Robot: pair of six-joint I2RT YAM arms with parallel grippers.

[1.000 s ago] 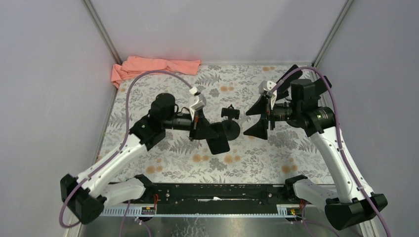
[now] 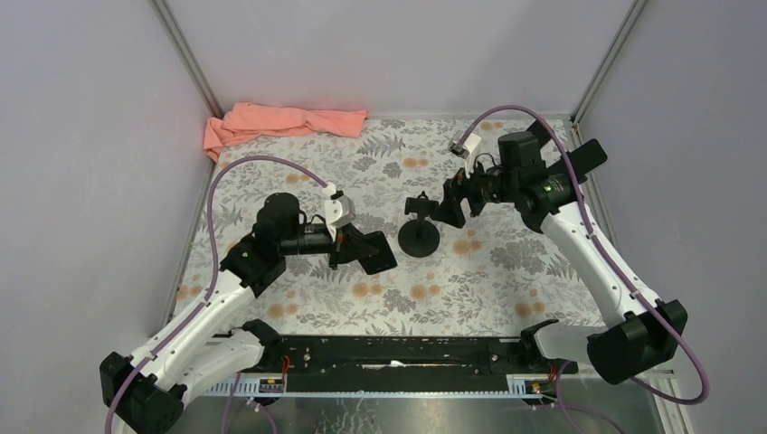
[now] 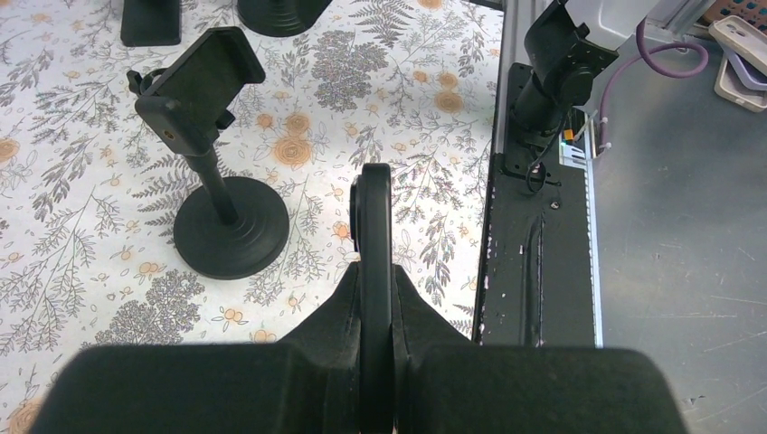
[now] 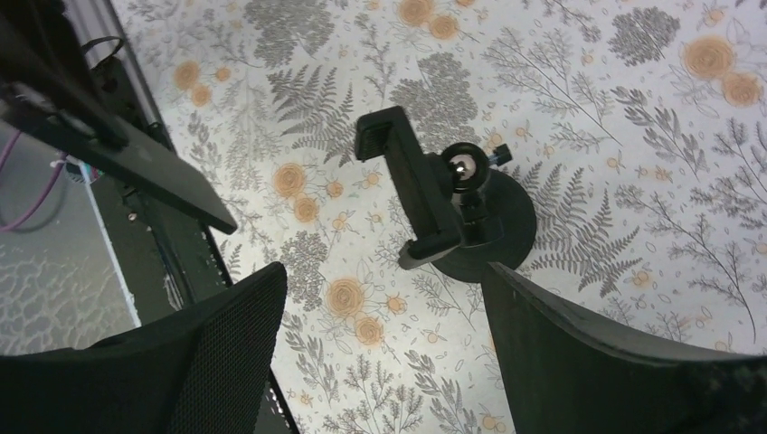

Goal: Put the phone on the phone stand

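Observation:
The black phone stand (image 2: 419, 237) stands mid-table, its clamp holder empty, round base on the cloth; the right wrist view shows the holder (image 4: 421, 185) from above. My left gripper (image 2: 351, 244) is shut on a dark phone (image 2: 380, 258), left of the stand; in the left wrist view the phone (image 3: 374, 271) appears edge-on between its fingers. My right gripper (image 2: 454, 201) is just right of the stand's holder, its fingers apart on either side of the lower frame in its wrist view, with nothing between them.
A pink cloth (image 2: 280, 119) lies along the back left. Dark objects (image 2: 583, 158) stand at the back right, partly behind the right arm. The front and left of the floral surface (image 2: 407, 307) are clear.
My left gripper and the phone moved left, away from in front of the stand. My right gripper rose toward the back and moved left toward the stand's holder.

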